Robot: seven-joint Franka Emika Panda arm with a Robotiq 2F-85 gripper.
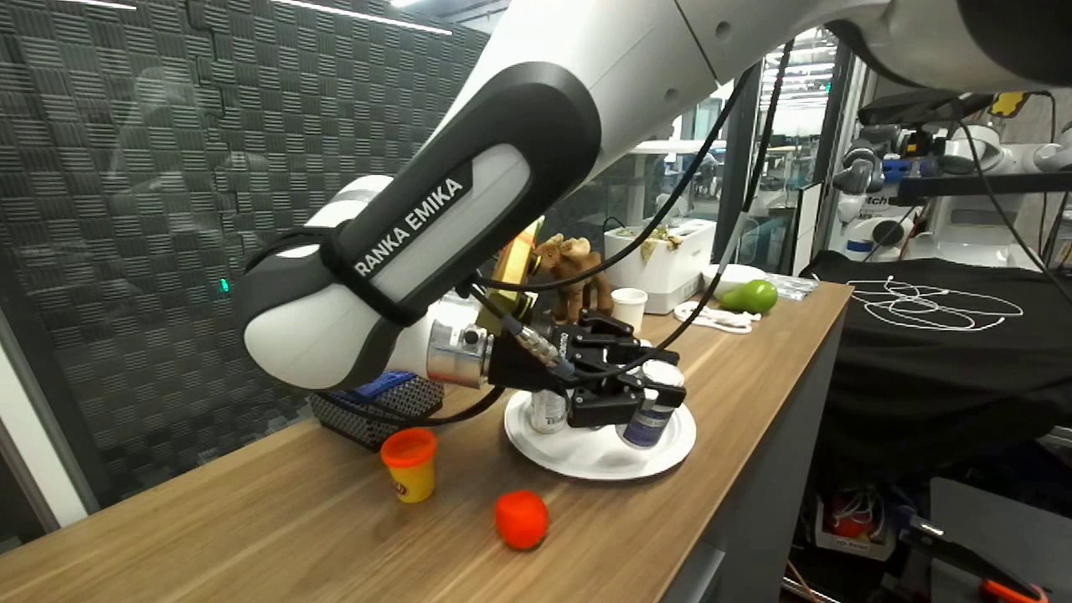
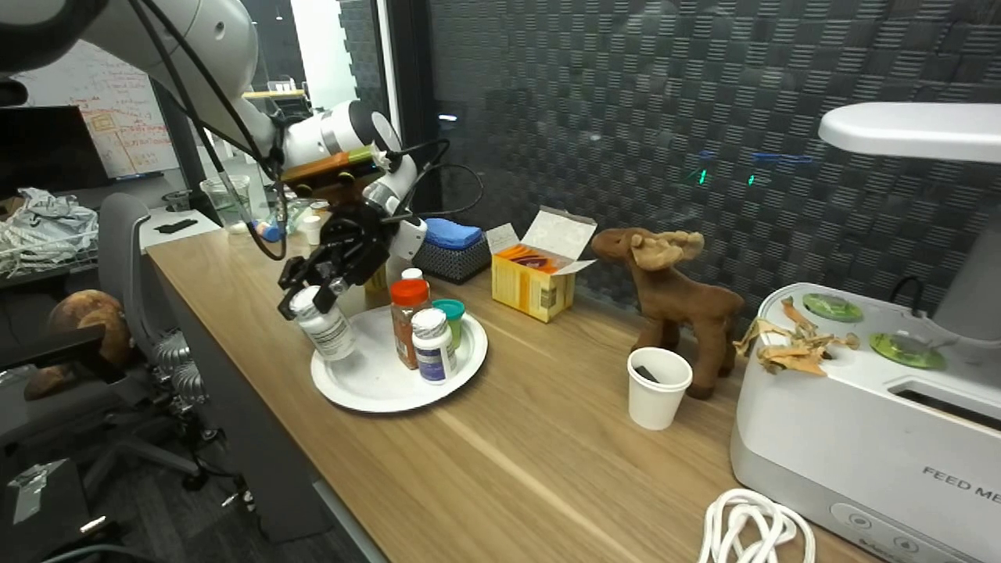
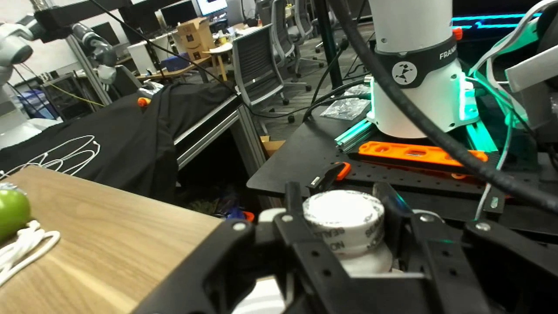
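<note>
A white bottle with a blue label [image 1: 648, 424] is gripped near its top by my gripper [image 1: 660, 373]. In exterior view 2 the same bottle [image 2: 328, 328] leans, its lower end over the near left part of the white plate [image 2: 394, 399]; whether it rests there I cannot tell. The wrist view has the bottle's closed white cap, with a printed seal round it, between my two fingers. Standing on the plate are a red-capped spice jar [image 2: 407, 319], a second white bottle [image 2: 432, 349] and a green-lidded jar [image 2: 452, 317].
A yellow tub with an orange lid [image 1: 409, 467] and a red-orange ball-like object [image 1: 522, 519] are on the counter before the plate. Behind stand a mesh basket [image 2: 452, 263], a yellow box [image 2: 532, 289], a toy moose [image 2: 671, 291] and a paper cup [image 2: 654, 399].
</note>
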